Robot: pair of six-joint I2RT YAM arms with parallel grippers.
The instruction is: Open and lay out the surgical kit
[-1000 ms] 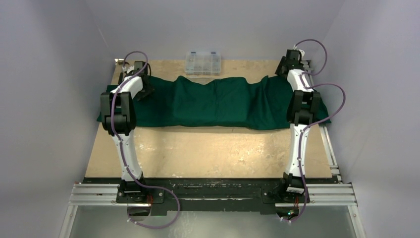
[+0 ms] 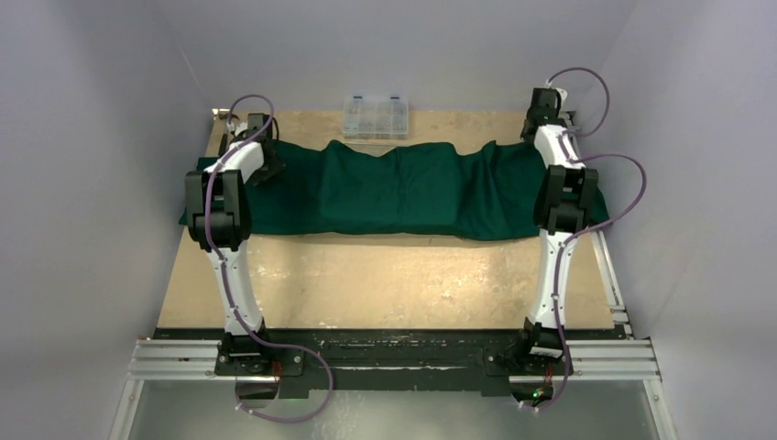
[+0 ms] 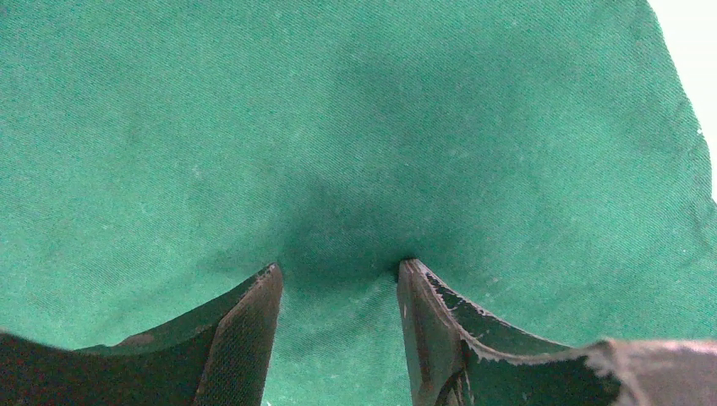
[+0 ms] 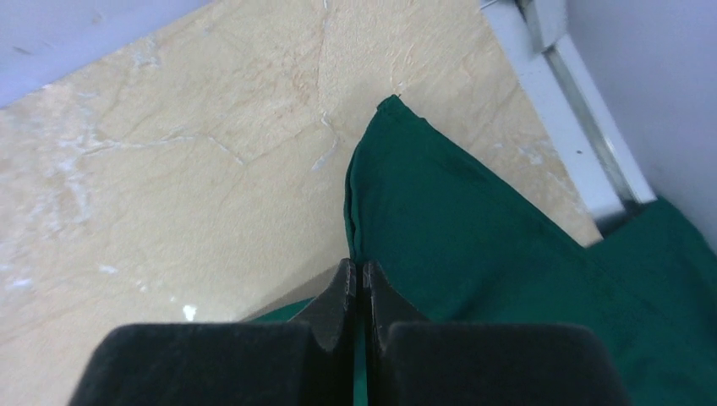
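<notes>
A dark green cloth [image 2: 394, 192] lies spread in a long band across the table in the top view, with soft folds along its far edge. At its far right corner my right gripper is shut on the cloth's edge, and the fabric puckers between the fingertips. In the right wrist view the cloth corner [image 4: 393, 106] points up and away from the fingers. Over the left part of the cloth my left gripper stands open, its fingers apart with flat green fabric beneath them. Whether those fingertips touch the fabric I cannot tell.
Behind the cloth, by the back wall, sits a clear compartment box [image 2: 376, 117]. A bare strip of tabletop [image 2: 394, 280] runs along the front. At the right, a metal rail [image 2: 608, 280] and a wall [image 2: 696, 183] bound the table.
The right arm has shifted slightly rightward. My left arm stays still.
</notes>
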